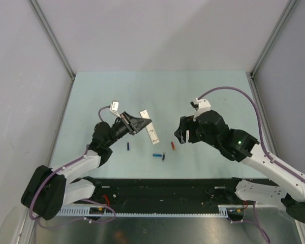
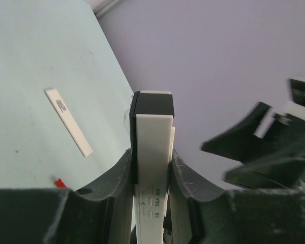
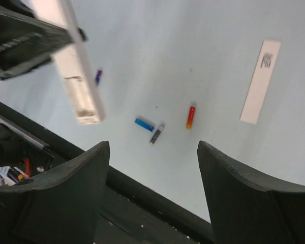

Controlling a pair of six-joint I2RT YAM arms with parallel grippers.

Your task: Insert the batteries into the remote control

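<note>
My left gripper (image 1: 141, 123) is shut on the white remote control (image 1: 151, 131), held above the table, its battery compartment visible at one end in the right wrist view. In the left wrist view the remote (image 2: 151, 162) fills the space between the fingers. My right gripper (image 1: 185, 131) hangs to the right, apart from the remote, open with nothing seen between its fingers. Below lie small batteries: red (image 3: 190, 117), blue (image 3: 143, 123), dark (image 3: 156, 133) and purple (image 3: 98, 77).
A white strip (image 3: 259, 81), perhaps the remote's cover, lies on the pale table (image 1: 213, 86), seen in both wrist views. The back of the table is clear.
</note>
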